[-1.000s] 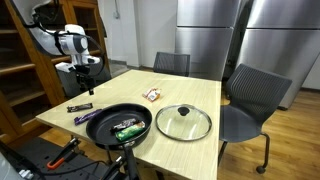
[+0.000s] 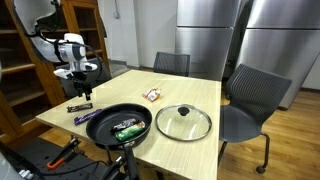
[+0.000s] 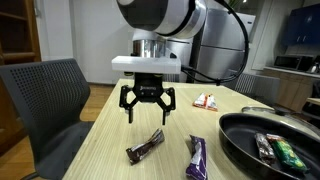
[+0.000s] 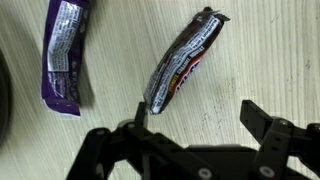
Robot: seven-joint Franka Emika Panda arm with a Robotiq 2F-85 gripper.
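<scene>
Above the table's left end in exterior view 1, my gripper (image 2: 78, 88) points down, its fingers apart and empty. A dark brown wrapped bar (image 4: 186, 60) lies on the wood below it; in the wrist view it slants across the upper middle, clear of both fingertips. In exterior view 2 that brown bar (image 3: 146, 147) rests just under my gripper (image 3: 148, 113), with a gap between. A purple wrapped bar (image 4: 66, 50) lies to its left in the wrist view, and the same purple bar (image 3: 197, 158) is near the pan in exterior view 2.
A black pan (image 2: 91, 132) holds several wrapped items, one of them a green packet (image 2: 128, 131). Beyond it sits a glass lid (image 2: 183, 122). A red and white packet (image 2: 152, 94) lies farther back. Chairs stand around the table, whose far middle is clear.
My gripper has come down slightly toward the table over the brown bar. The bars, pan and lid stay where they were.
</scene>
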